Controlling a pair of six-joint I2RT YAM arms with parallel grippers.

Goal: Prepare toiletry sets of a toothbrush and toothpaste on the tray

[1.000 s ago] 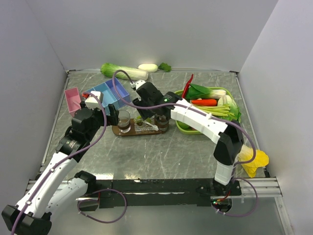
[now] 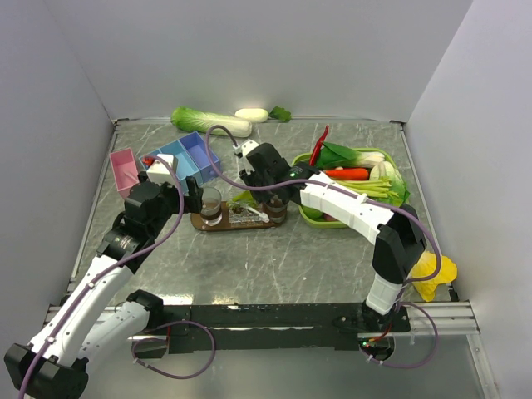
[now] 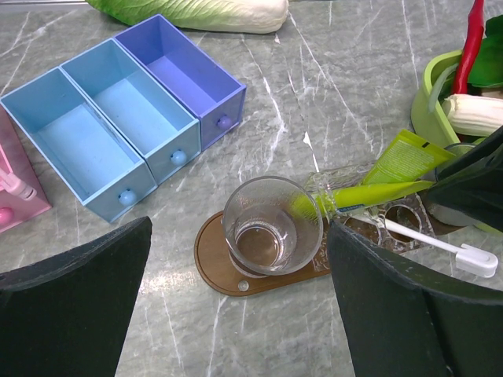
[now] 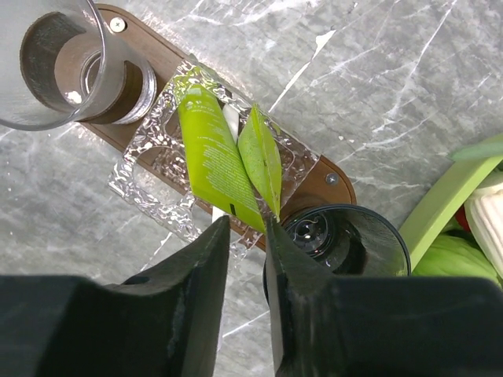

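A wooden tray (image 2: 202,223) carries a clear glass (image 3: 271,212) at one end, a dark glass (image 4: 369,243) at the other and clear crinkled packaging between. Two green toothpaste tubes (image 4: 216,153) lie on that packaging, with a white toothbrush (image 3: 416,236) partly beneath. My right gripper is over the tubes' lower ends beside the dark glass, fingertips a little apart; whether anything is between them is unclear. My left gripper stands open above the near side of the clear glass, holding nothing.
Blue compartment boxes (image 3: 130,133) and a pink box (image 2: 122,170) stand at left. A green basket of vegetables (image 2: 309,218) is at right, leafy vegetables (image 2: 204,120) along the back, a yellow cloth (image 2: 436,283) at front right. The front tabletop is otherwise clear.
My right arm has shifted slightly right and toward the front since a second ago. The left arm looks unmoved.
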